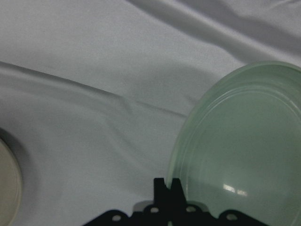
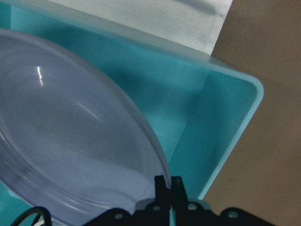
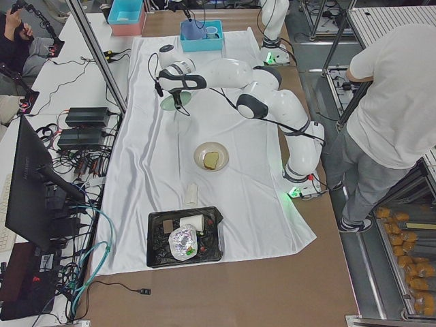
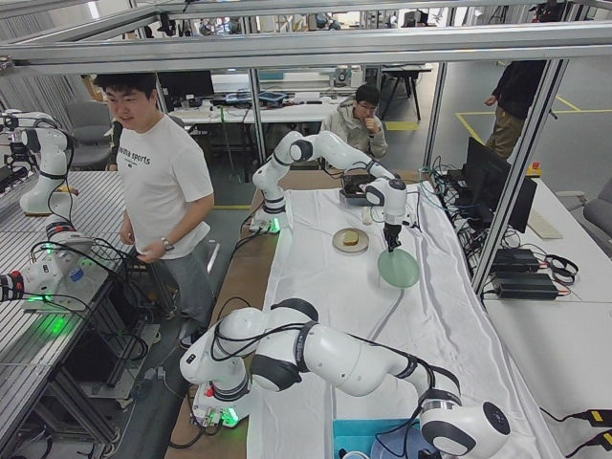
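A green plate (image 1: 247,141) hangs above the white cloth; my left gripper holds it by its rim, fingers together on that rim, as the left wrist view shows. A pale blue plate (image 2: 70,122) is tilted in the turquoise bin (image 2: 225,122), and my right gripper is shut on its rim. A cream plate (image 3: 203,157) with a yellowish square item (image 3: 211,161) on it lies between the green plate and the black tray.
A black tray (image 3: 157,238) holds a foil bundle and other items at one end of the cloth. A monitor (image 3: 27,197), cables and a metal post stand along one side. A person stands beside the other edge.
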